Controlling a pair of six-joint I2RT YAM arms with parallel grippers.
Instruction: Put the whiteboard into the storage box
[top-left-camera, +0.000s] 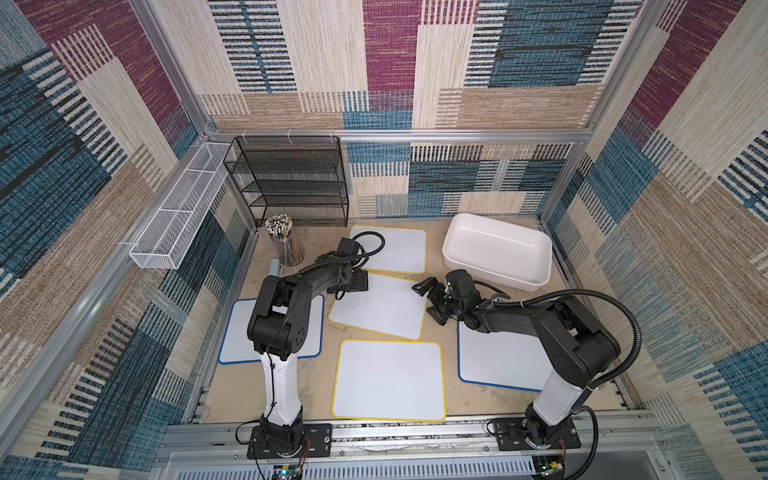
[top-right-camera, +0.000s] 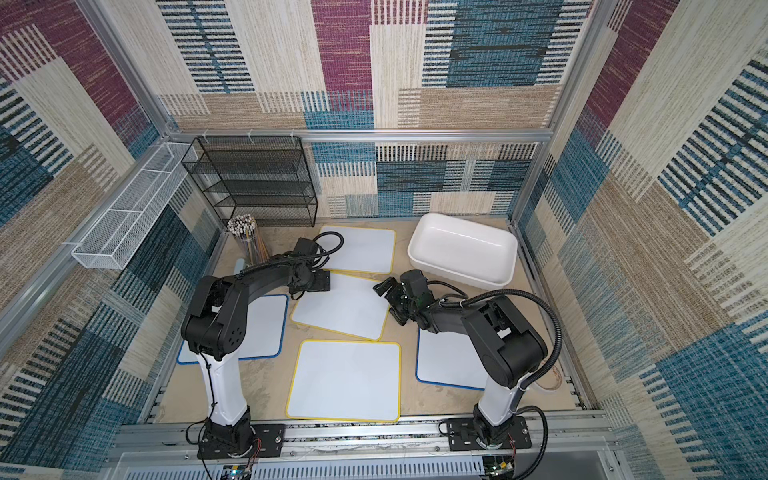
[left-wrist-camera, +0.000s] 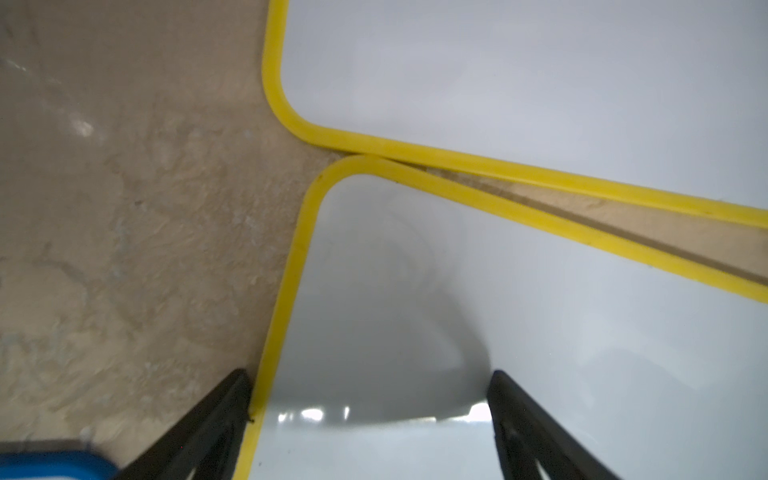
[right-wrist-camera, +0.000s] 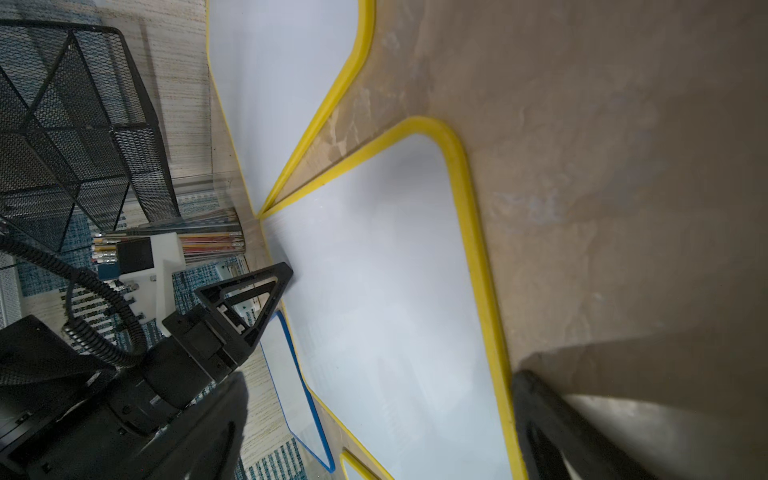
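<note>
A yellow-edged whiteboard (top-left-camera: 380, 308) lies flat and slightly turned in the middle of the table. At its left end, my left gripper is low over the surface, fingers apart, one by the yellow left edge and the other above the white face. My right gripper stands open at the board's right end; one finger (right-wrist-camera: 532, 400) is beside the yellow edge and nothing is gripped. The white storage box (top-left-camera: 497, 249) stands empty at the back right.
One yellow-edged board (top-left-camera: 392, 249) lies behind, touching the middle one at a corner; another (top-left-camera: 388, 380) is in front. Blue-edged boards lie at left (top-left-camera: 240, 332) and right (top-left-camera: 500, 356). A black mesh rack (top-left-camera: 292, 180) and pencil holder (top-left-camera: 286, 244) stand back left.
</note>
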